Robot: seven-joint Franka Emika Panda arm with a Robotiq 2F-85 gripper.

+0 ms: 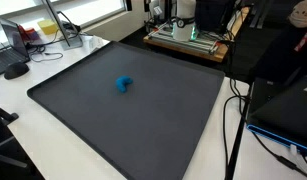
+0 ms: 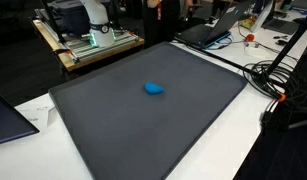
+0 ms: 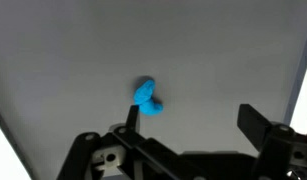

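A small bright blue object, bent or curved in outline, lies on the dark grey board. From the other side, the blue object sits a bit behind the middle of that board. Looking down in the wrist view, I see the blue object on the bare surface, left of centre. My gripper is open along the lower edge there, its black fingers wide apart and nothing between them. The blue piece appears beyond the left finger, apart from it. Neither exterior view clearly shows my gripper.
A white table surrounds the board, which is otherwise clear. A laptop and a mouse stand at its far left. Cables run along one side. A wooden bench with white and green equipment stands behind.
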